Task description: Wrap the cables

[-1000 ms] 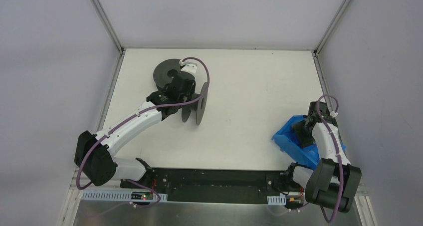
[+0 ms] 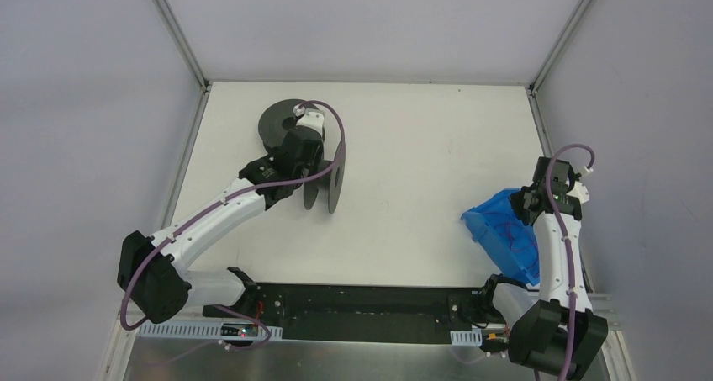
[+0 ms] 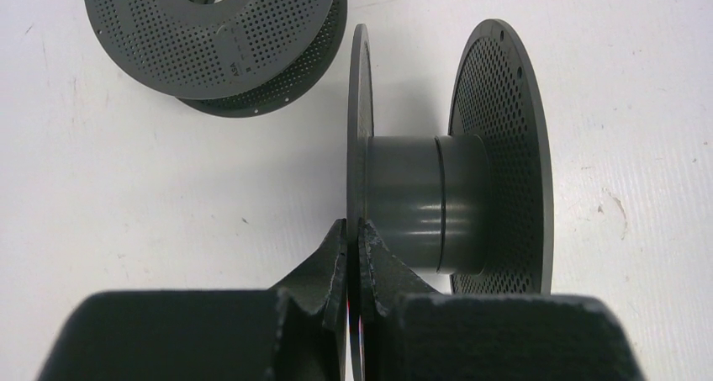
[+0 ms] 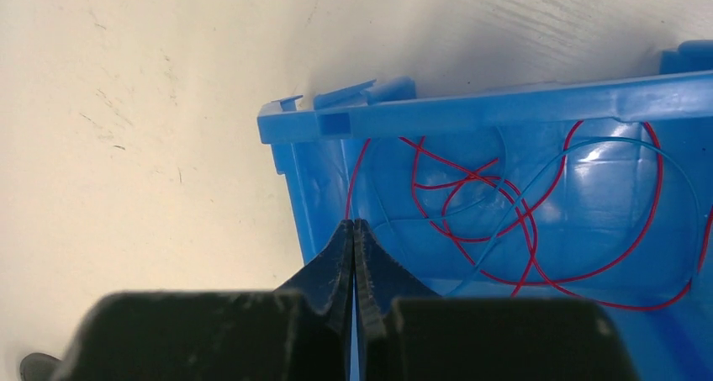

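Note:
My left gripper is shut on the near flange of a dark grey spool. That spool stands on its edges, its bare drum running between two perforated flanges. My right gripper is shut with nothing between its fingertips, raised above the blue bin. Inside the bin lie a looped red cable and a thinner blue cable, both loose on the floor of the bin and outside the fingers.
A second dark grey spool lies flat behind the held one, at the table's back left. Between the held spool and the bin, the white table is clear. A side wall stands close to the right arm.
The right gripper was in the bin; it has risen out. Its fingers closed down there but caught neither the red cable nor the blue one. The left arm, with the held spool, has shifted slightly left.

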